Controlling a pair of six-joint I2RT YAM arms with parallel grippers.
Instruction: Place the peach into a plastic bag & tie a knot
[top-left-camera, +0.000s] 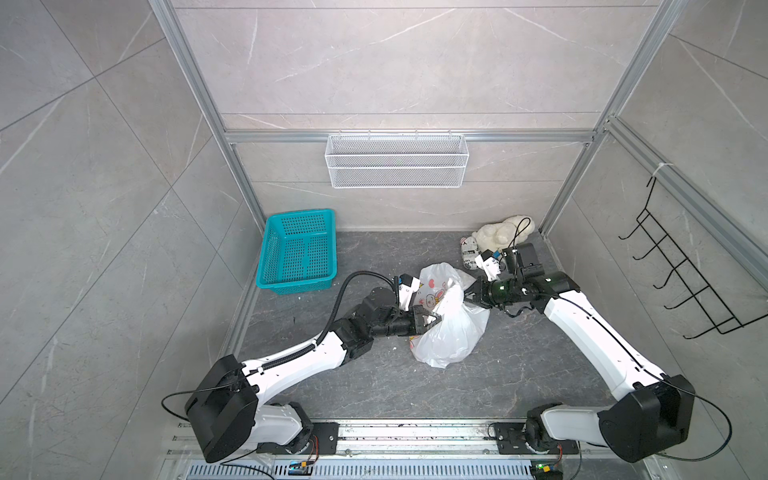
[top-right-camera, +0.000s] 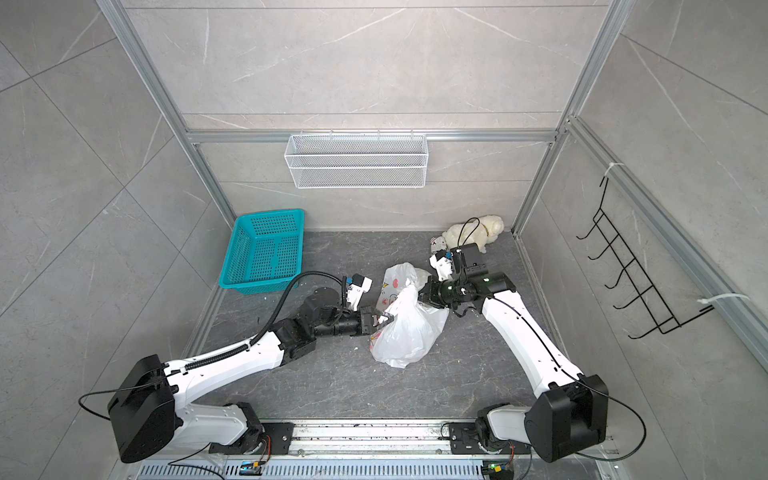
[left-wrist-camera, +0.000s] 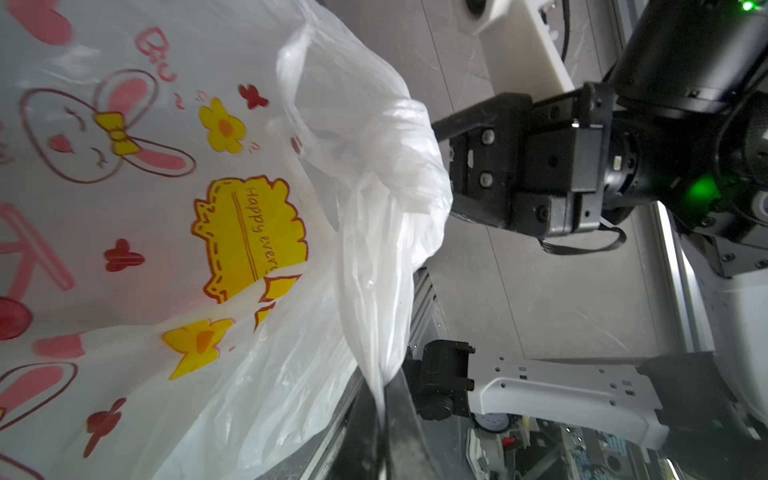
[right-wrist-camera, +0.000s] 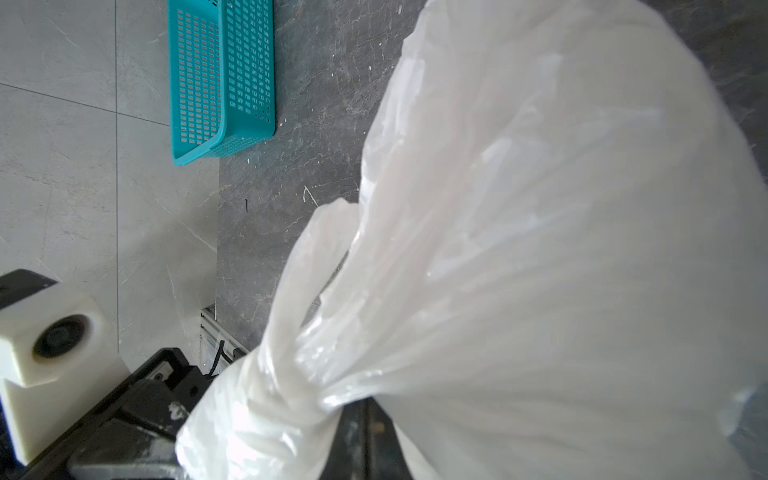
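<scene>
The white plastic bag (top-left-camera: 453, 339), printed with pink and yellow drawings, stands bulging on the dark table between both arms. Its gathered top (top-right-camera: 408, 300) is pinched from two sides. In the left wrist view a narrow twisted strand of the bag (left-wrist-camera: 372, 304) runs down into the tips of my left gripper, shut on it. My right gripper is shut where the plastic bunches up, its tips disappearing under a fold; a loose handle loop (right-wrist-camera: 308, 264) sticks out beside it. No peach shows; the bag's walls hide whatever is inside.
A teal basket (top-left-camera: 297, 285) stands at the back left. Behind my right arm lie a white plush toy (top-left-camera: 502, 233) and a small patterned item (top-left-camera: 469, 254). Bare table (top-left-camera: 384, 376) lies in front and to the left of the bag.
</scene>
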